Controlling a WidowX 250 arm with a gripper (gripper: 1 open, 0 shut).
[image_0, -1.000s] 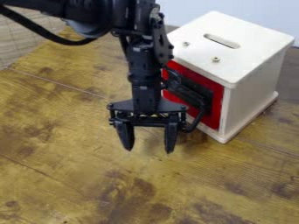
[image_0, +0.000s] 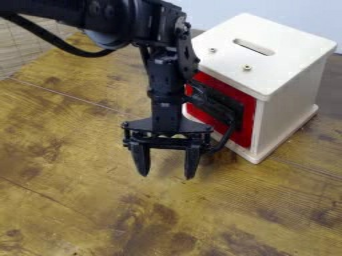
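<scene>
My black gripper hangs in the middle of the view above the wooden floor, fingers pointing down and apart, open with nothing between them. Just right of it and behind stands a white box with a slot and two knobs on its top. Its left-facing side has a red panel, partly hidden by my arm and a black cable.
The wooden floor is clear in front and to the left. A pale tiled area lies at the upper left, and a light wall stands behind the box at the upper right.
</scene>
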